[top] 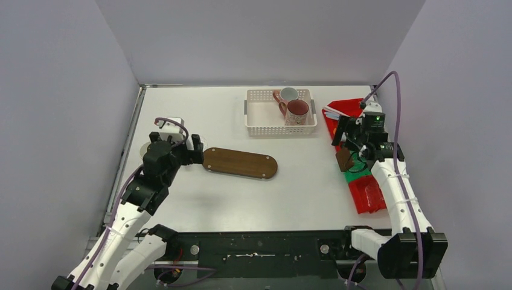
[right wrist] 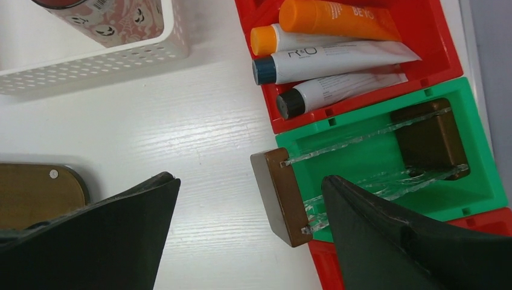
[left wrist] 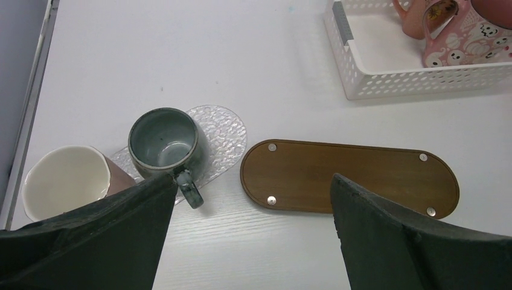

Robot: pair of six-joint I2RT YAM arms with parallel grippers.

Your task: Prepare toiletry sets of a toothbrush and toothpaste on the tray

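Toothpaste tubes (right wrist: 344, 60) lie in the far red bin (right wrist: 272, 115), two with orange caps, one dark blue, one black. In the top view, slim white and pale-blue items (top: 334, 113) lie farther back there, too small to name surely. A brown round-ended board (top: 240, 163), perhaps the tray, lies bare mid-table. My left gripper hangs open and empty near the board's left end and two mugs. Over the right side, my right gripper has its fingers apart, nothing held; the green bin's brown-ended clear piece (right wrist: 281, 199) appears between and beneath them.
A white basket (top: 281, 130) with two mugs stands at the back. On the left, a green mug (left wrist: 172, 145) rests on a clear textured mat (left wrist: 226, 130), beside a pale cup (left wrist: 66, 181). The table is clear in front of the board.
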